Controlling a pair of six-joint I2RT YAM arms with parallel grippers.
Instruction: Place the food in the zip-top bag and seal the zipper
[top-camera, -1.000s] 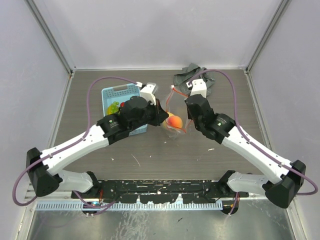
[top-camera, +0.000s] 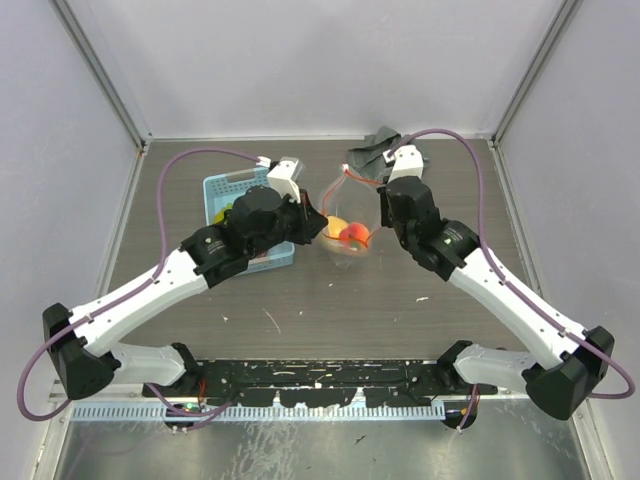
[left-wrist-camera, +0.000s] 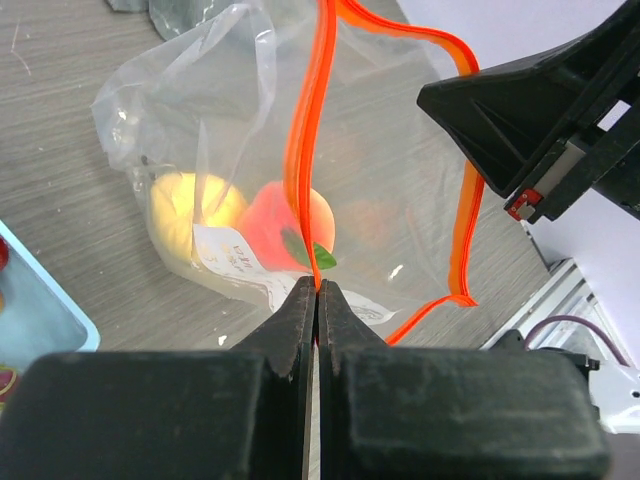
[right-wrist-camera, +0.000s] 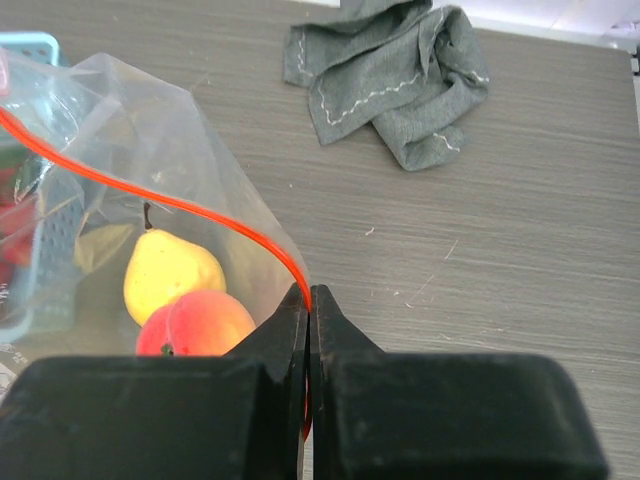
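Note:
The clear zip bag (left-wrist-camera: 380, 180) with orange zipper stands open between my grippers, holding a yellow pear (right-wrist-camera: 170, 270) and a red-orange peach (right-wrist-camera: 200, 325). My left gripper is shut on one edge of the bag's zipper, low in the left wrist view. Opposite it, my right gripper is shut on the other side of the bag's orange rim. In the top view both grippers (top-camera: 318, 222) (top-camera: 386, 195) face each other above the table.
A blue basket (top-camera: 275, 256) of produce sits to the left, partly under my left arm. A grey cloth (right-wrist-camera: 385, 80) lies at the back right. The table's front and right are otherwise clear.
Both grippers have moved apart, the left slightly leftward and the right to the right, spreading the bag's mouth wider.

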